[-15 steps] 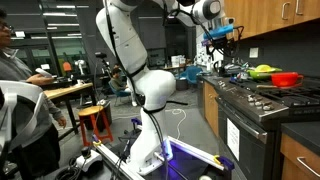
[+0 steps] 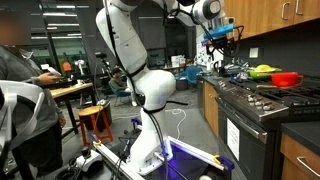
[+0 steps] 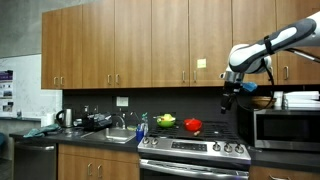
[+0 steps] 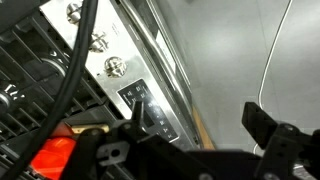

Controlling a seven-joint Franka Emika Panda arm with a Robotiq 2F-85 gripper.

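Seen in the wrist view, my gripper is open, its two dark fingers wide apart with only the stove front and floor showing beyond them. In exterior view 1 the gripper (image 2: 228,47) hangs high over the counter edge, and in exterior view 2 the gripper (image 3: 228,101) points down, above and to the right of the stove knobs. A red pot (image 3: 193,125) rests on the stove, well below my gripper; part of the red pot (image 4: 52,158) shows at the lower left of the wrist view.
Beside the pot is a bowl with green and yellow items (image 3: 166,121). A sink (image 3: 112,134) lies farther left, a microwave (image 3: 284,127) at the right. Wooden cabinets (image 3: 150,48) run above. An orange stool (image 2: 96,120) stands on the floor.
The person at the left edge of exterior view 1 has shifted posture. My arm, my gripper and the things on the counter show no visible movement.
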